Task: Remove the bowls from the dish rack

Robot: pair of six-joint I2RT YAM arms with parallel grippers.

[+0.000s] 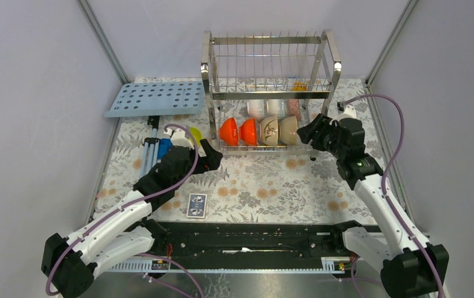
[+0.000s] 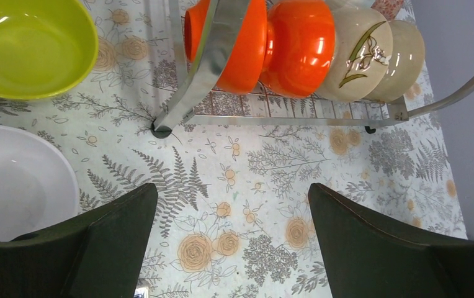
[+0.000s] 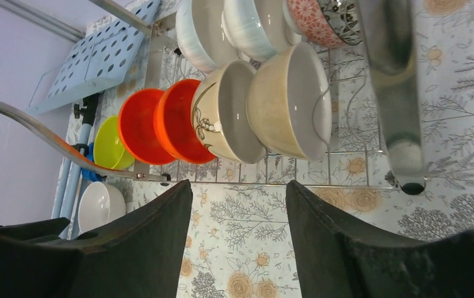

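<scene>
The metal dish rack (image 1: 272, 95) stands at the back middle. On its lower tier, two orange bowls (image 1: 229, 131), a cream bowl with a flower pattern (image 1: 269, 131) and a plain cream bowl (image 1: 289, 131) lean on edge in a row. Behind them are two white bowls (image 3: 197, 34) and a red-patterned bowl (image 3: 317, 22). My right gripper is partly open in front of the cream bowls, apart from them, with nothing between its fingers. To the rack's front left, my left gripper is open and empty. Off the rack lie a lime bowl (image 2: 30, 46) and a white bowl (image 2: 20, 183).
A blue perforated shelf (image 1: 156, 99) stands at the back left. Near the front edge lies a blue card box (image 1: 196, 205). The rack's right front upright (image 3: 396, 93) rises close to my right gripper. The middle of the table is clear.
</scene>
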